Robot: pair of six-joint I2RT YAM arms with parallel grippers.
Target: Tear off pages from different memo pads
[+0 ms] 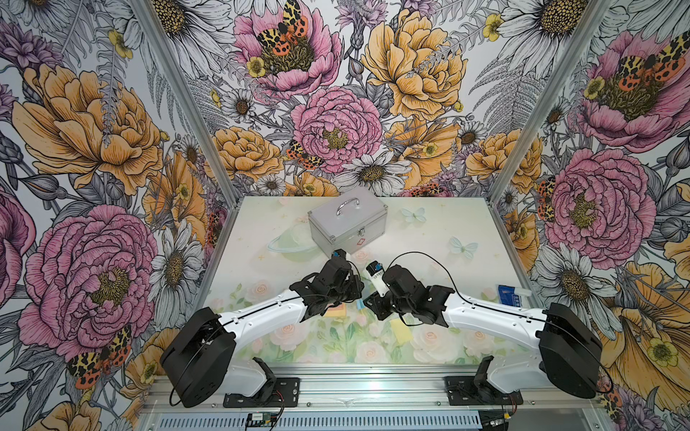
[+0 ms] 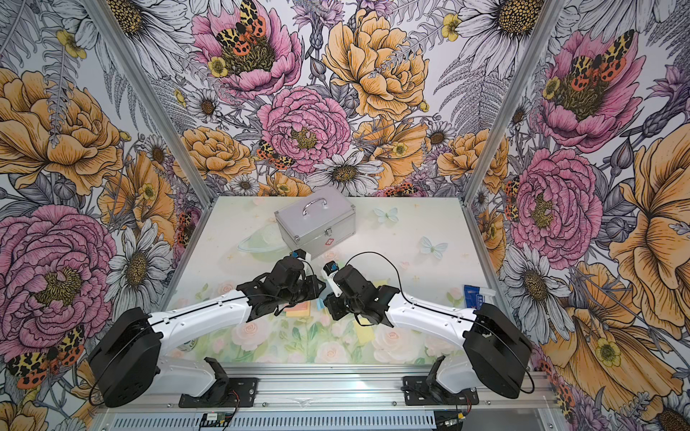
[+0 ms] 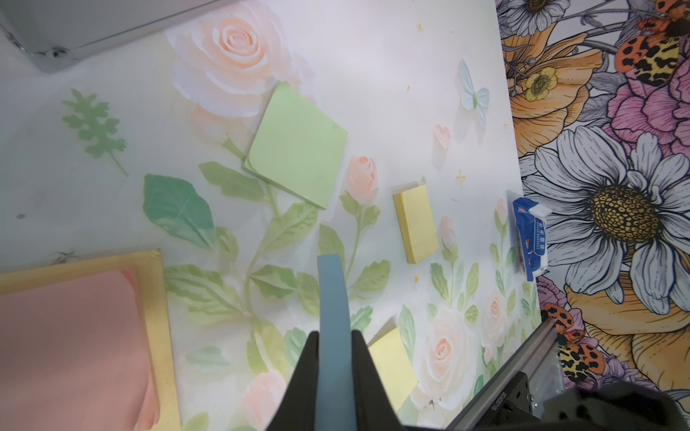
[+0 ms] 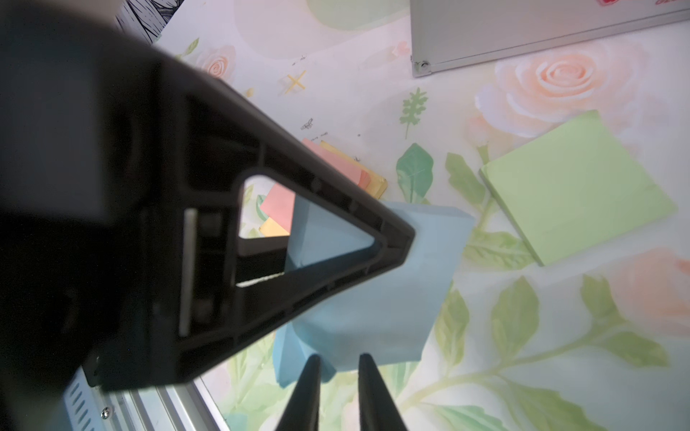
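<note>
My left gripper is shut on a blue memo pad (image 3: 333,294), held above the table. In the right wrist view the pad's face (image 4: 373,287) has a curled lower corner; the left gripper's black frame crosses it. My right gripper is just below that corner, its fingertips close together with a small gap; whether they grip paper I cannot tell. On the table lie a green pad (image 3: 294,143), a yellow pad (image 3: 417,222), a yellow square (image 3: 391,366) and a pink sheet (image 3: 64,344) on a yellow one.
A silver case (image 1: 348,222) stands at the back centre. A blue-and-white packet (image 1: 509,294) lies at the right edge. The table's back corners are clear.
</note>
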